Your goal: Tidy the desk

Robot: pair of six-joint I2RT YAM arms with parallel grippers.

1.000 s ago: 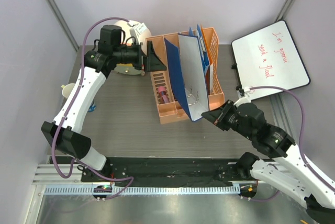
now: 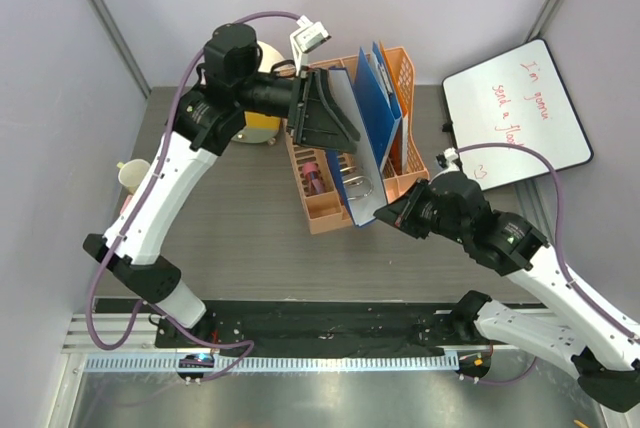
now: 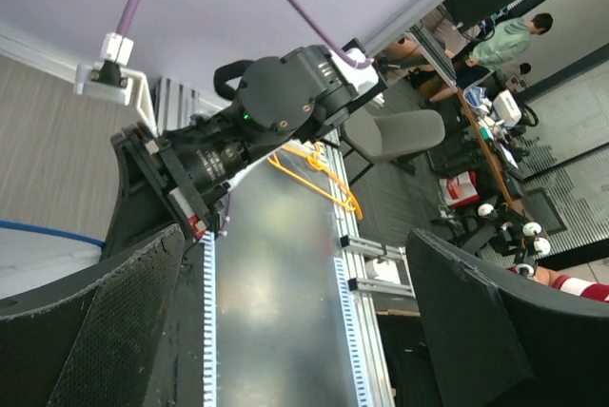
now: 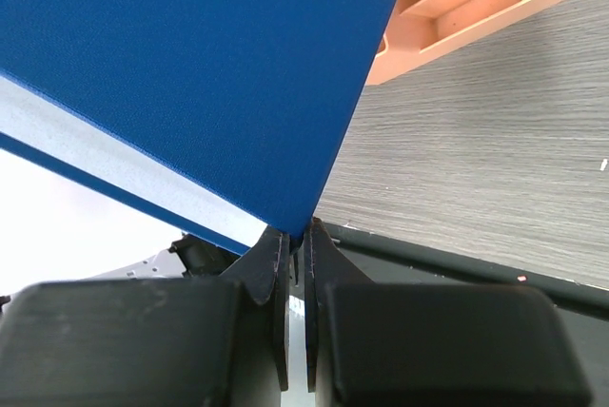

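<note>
A blue binder (image 2: 361, 183), pale inside with metal rings, stands partly spread above the orange desk organizer (image 2: 322, 210). Its lower corner is pinched by my right gripper (image 2: 383, 216), which is shut on it; the blue cover (image 4: 228, 65) fills much of the right wrist view. My left gripper (image 2: 350, 138) is open, over the binder's upper part in the top view. Between its wide-apart fingers (image 3: 105, 321) the left wrist view shows nothing held. Another blue folder (image 2: 376, 113) stands upright in the organizer's right section. A purple-pink item (image 2: 313, 179) lies in a left compartment.
A whiteboard (image 2: 520, 113) with red writing lies at the right. A rounded yellowish object (image 2: 262, 128) and a white cup (image 2: 132, 174) are at the left, partly behind the left arm. Bare desk (image 2: 235, 238) shows in front of the organizer.
My left gripper has swung right and forward, from beside the binder to over it. The binder's covers stand closer together now. My right gripper has shifted slightly left, still on the corner.
</note>
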